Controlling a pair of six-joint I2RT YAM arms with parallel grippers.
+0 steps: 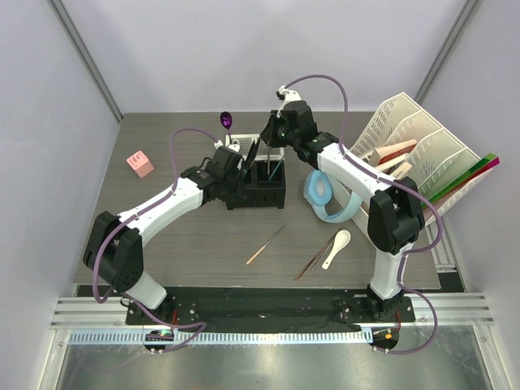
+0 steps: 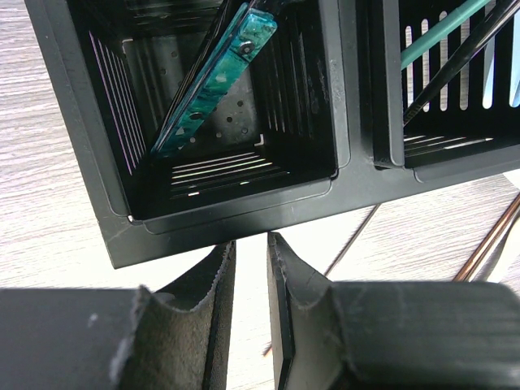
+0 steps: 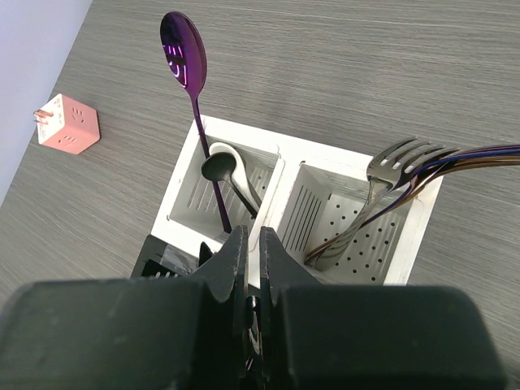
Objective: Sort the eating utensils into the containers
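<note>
My left gripper is at the near side of the black caddy (image 2: pixel 138 227), which holds a teal-handled utensil (image 2: pixel 227 73) in one compartment; its fingers look slightly apart with nothing visible between. My right gripper is over the caddies, shut on an upright utensil (image 3: pixel 253 321), mostly hidden. The white caddy (image 3: pixel 175 191) holds a purple spoon (image 3: pixel 183 57), small spoons and forks (image 3: pixel 390 166). A thin wooden-handled utensil (image 1: pixel 260 250), chopsticks (image 1: pixel 309 264) and a white spoon (image 1: pixel 333 253) lie on the table.
A pink cube (image 1: pixel 140 163) sits at the left. A blue ring-shaped object (image 1: pixel 317 191) and a large white rack (image 1: pixel 386 114) with boards fill the right. The front left of the table is clear.
</note>
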